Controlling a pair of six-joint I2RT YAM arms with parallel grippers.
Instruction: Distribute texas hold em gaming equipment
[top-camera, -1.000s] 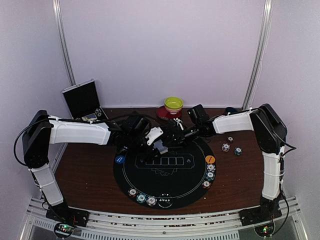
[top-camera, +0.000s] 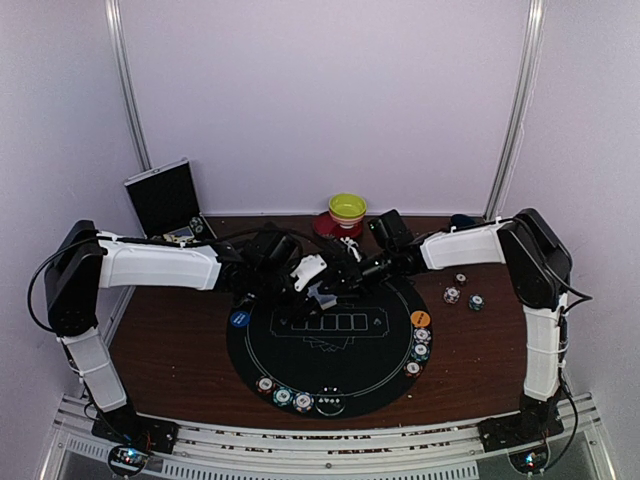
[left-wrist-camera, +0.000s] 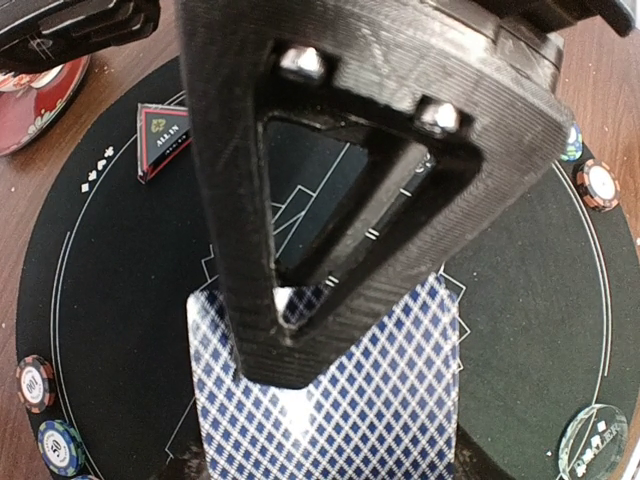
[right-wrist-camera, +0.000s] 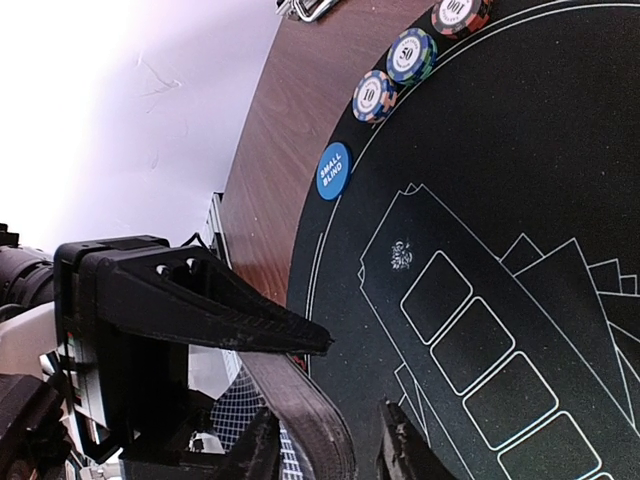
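Observation:
A deck of cards with a blue-and-white diamond back (left-wrist-camera: 330, 410) is held above the table mat by my left gripper, whose dark fingertips press on its two sides. In the top view the deck (top-camera: 323, 299) shows as a small pale patch between the arms. My right gripper is part open around the deck's near end, the card edges (right-wrist-camera: 308, 415) lying between its fingertips with a gap to one side. One right finger (left-wrist-camera: 290, 345) reaches over the patterned face. Whether it touches the cards cannot be told.
Poker chips (top-camera: 283, 396) line the mat's front and right rim (top-camera: 420, 350). A blue small blind button (right-wrist-camera: 333, 171), an "all in" marker (left-wrist-camera: 165, 142) and a clear dealer button (left-wrist-camera: 592, 442) lie on the mat. Bowls (top-camera: 347, 208) stand behind; an open case (top-camera: 166, 200) is back left.
Both arms stay in nearly the same place over the mat. Only slight shifts around the right gripper and the deck can be seen.

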